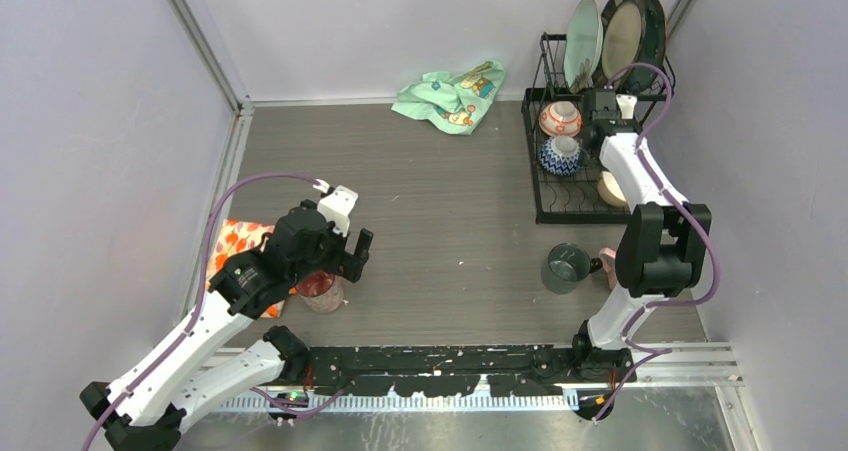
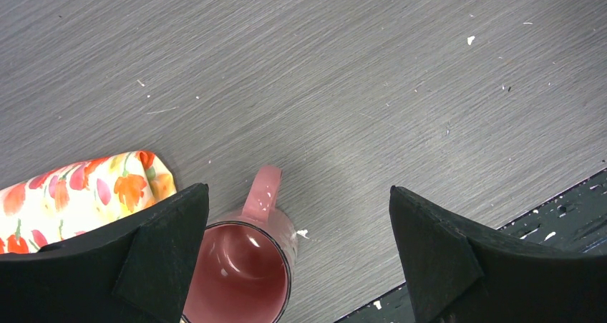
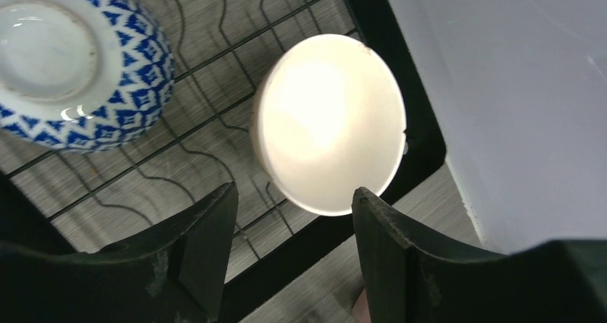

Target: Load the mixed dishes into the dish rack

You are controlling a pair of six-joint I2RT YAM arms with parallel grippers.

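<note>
The black dish rack point(image 1: 537, 196) holds plates point(image 1: 582, 41) upright at the back, an orange-patterned bowl point(image 1: 558, 117), an inverted blue-patterned bowl point(image 3: 122, 101) and a cream bowl or cup point(image 3: 329, 122). My right gripper is over the rack at the cream piece's near edge, part open, nothing visibly held. My left gripper stands open above a pink mug point(image 2: 240, 273). A dark green mug point(image 1: 563, 269) stands in front of the rack, with another pink item point(image 1: 607, 261) behind its handle, partly hidden.
A floral cloth point(image 2: 86, 194) lies at the left and a green cloth point(image 1: 450, 101) at the back. The middle of the table point(image 1: 420, 201) is clear. The right wall runs close beside the rack.
</note>
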